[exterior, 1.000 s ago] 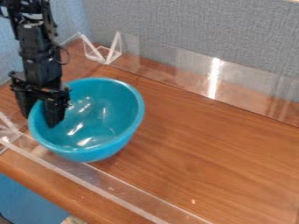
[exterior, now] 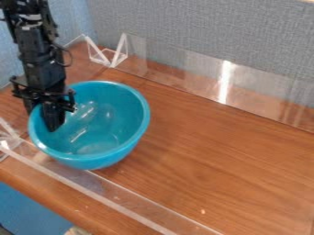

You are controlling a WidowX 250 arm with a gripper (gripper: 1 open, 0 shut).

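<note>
A teal plastic bowl (exterior: 106, 139) sits on the wooden table at the left, beside the clear low front wall. My black gripper (exterior: 50, 112) is down at the bowl's upper left rim, its fingers partly hidden by the rim; whether they grip it I cannot tell.
Clear acrylic walls (exterior: 196, 69) run along the back and front of the wooden table (exterior: 233, 156), with white brackets at the left corners. The middle and right of the table are clear. A grey panel stands behind.
The bowl has shifted slightly at its place, now a little left of where it was a second ago. The gripper stays at its left rim.
</note>
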